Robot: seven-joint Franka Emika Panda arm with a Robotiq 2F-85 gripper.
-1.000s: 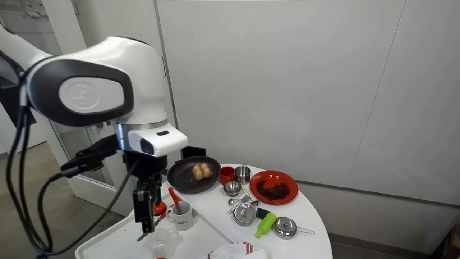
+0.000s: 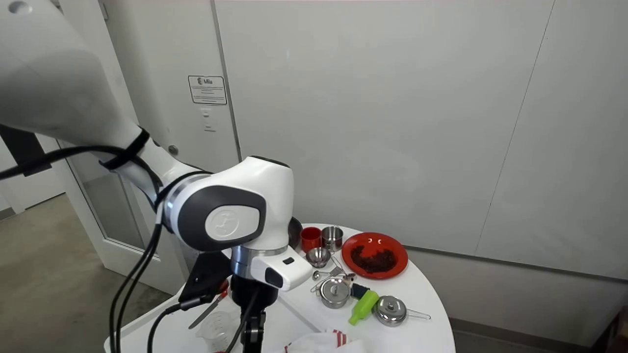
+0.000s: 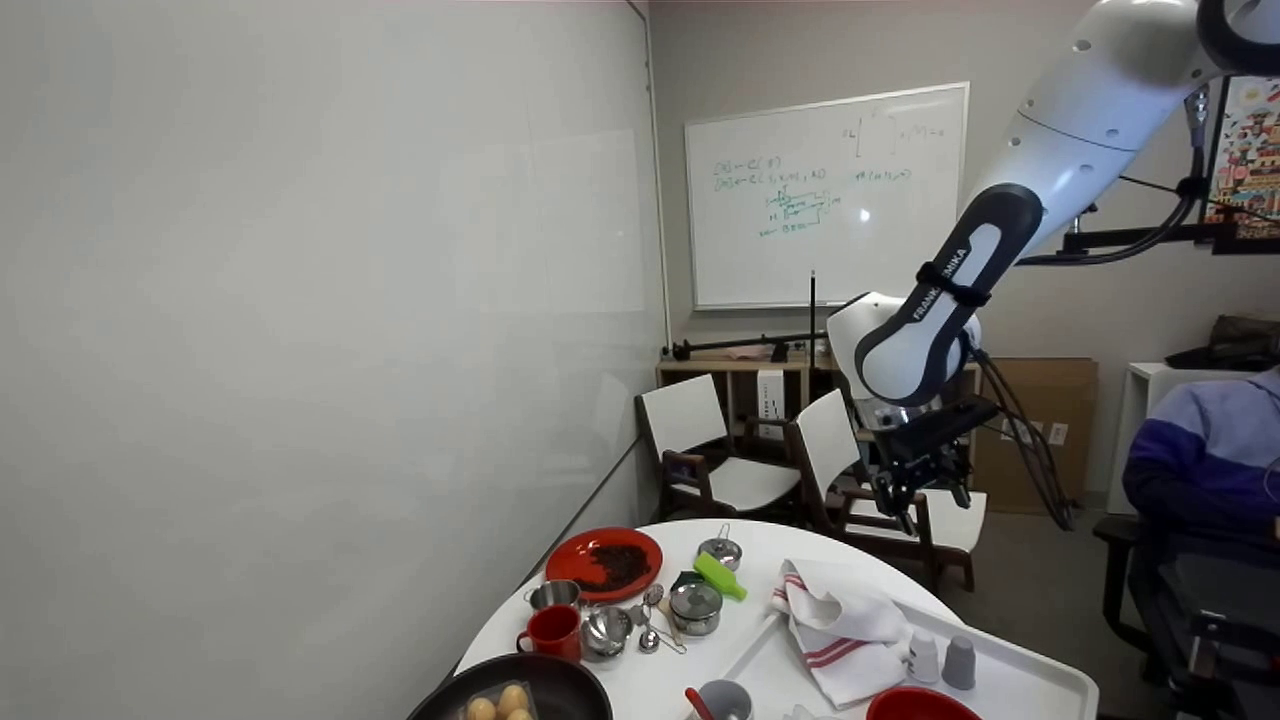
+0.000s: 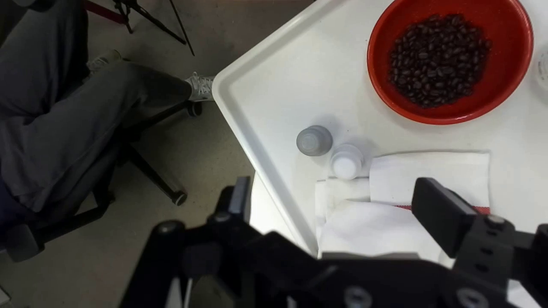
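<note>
High over the tray, my gripper is open, its two fingers wide apart with nothing between them in the wrist view. Below it on the white tray [image 4: 267, 97] stand a grey shaker [image 4: 314, 140] and a white shaker [image 4: 346, 161], close together. A white cloth with red stripes [image 4: 429, 177] lies beside them, partly hidden by the right finger. Further up is a red bowl [image 4: 380, 84] holding dark beans [image 4: 439, 59]. In exterior view 2 the gripper [image 3: 939, 514] hangs clear above the tray's far side.
A red plate with dark grounds [image 2: 382, 239], small metal pots [image 2: 335, 292], a green bottle [image 2: 365, 306] and a red mug [image 3: 552, 632] crowd the table. A black pan [image 3: 564, 684] holds eggs. Someone sits beside the tray, with a leg [image 4: 118, 92] near its edge.
In exterior view 1 the arm has moved right and lower in the picture. It now covers most of the pan and the white mug. The table objects remain in place.
</note>
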